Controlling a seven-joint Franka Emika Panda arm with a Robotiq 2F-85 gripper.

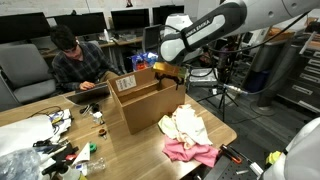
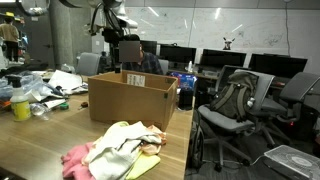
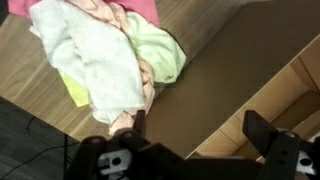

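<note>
A brown cardboard box [image 1: 150, 106] stands open-topped on the table, its flaps up. In front of it lies a loose heap of cloths: a white towel [image 3: 100, 60], a pale green cloth [image 3: 155, 48] and a pink cloth [image 1: 190, 153], with peach and yellow fabric among them. My gripper hangs above the box's near side, apart from the cloths. Its fingers [image 3: 258, 128] are spread wide with nothing between them. One box wall [image 3: 215, 75] and part of the interior show below it; most of the inside is hidden.
Small tools and parts lie left of the box, with papers [image 1: 35, 132] and plastic bags [image 1: 20, 165] further left. A person [image 1: 80, 62] sits behind the table near a laptop [image 1: 88, 95]. Bare tabletop [image 1: 130, 152] lies beside the cloths.
</note>
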